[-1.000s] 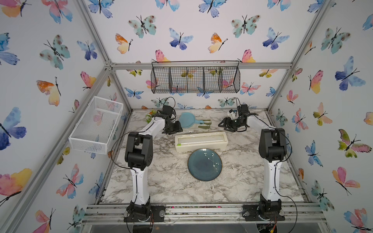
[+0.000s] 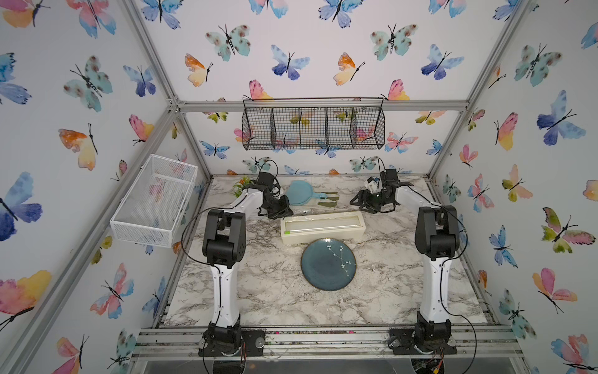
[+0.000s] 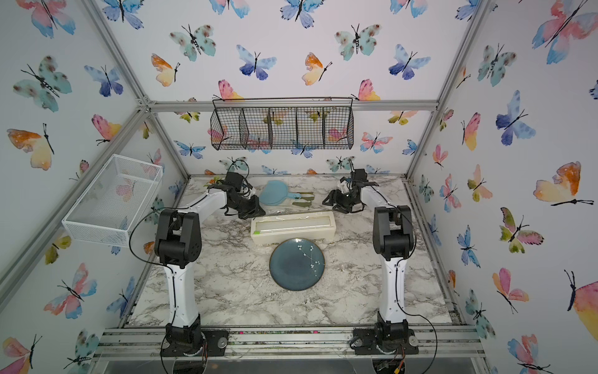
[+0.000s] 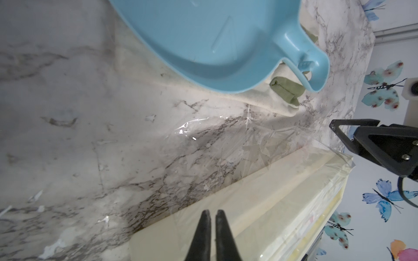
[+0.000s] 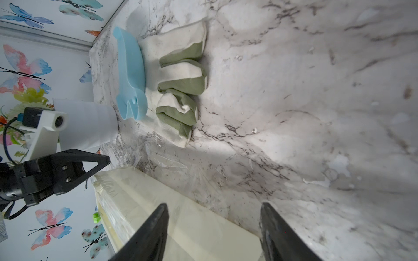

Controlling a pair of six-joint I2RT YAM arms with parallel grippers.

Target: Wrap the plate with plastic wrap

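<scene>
A dark blue-green plate (image 2: 329,265) with a white blossom pattern lies bare at the table's middle. Just behind it stands the long cream wrap box (image 2: 322,228). Clear plastic wrap (image 4: 270,145) spreads from the box's back edge onto the table, its outline hard to make out. My left gripper is shut above the left end of the box; whether any thin film lies between its fingertips cannot be seen. At the box's other end, my right gripper stands part open, fingers apart, with nothing visible gripped.
Behind the box, a light blue pan (image 4: 217,47) rests on a cream and green cloth (image 5: 182,87). A white mesh basket (image 2: 154,199) is at the left wall, and a black wire rack (image 2: 313,127) hangs at the back. Free table surrounds the plate's front and sides.
The right arm, plate and box look unmoved.
</scene>
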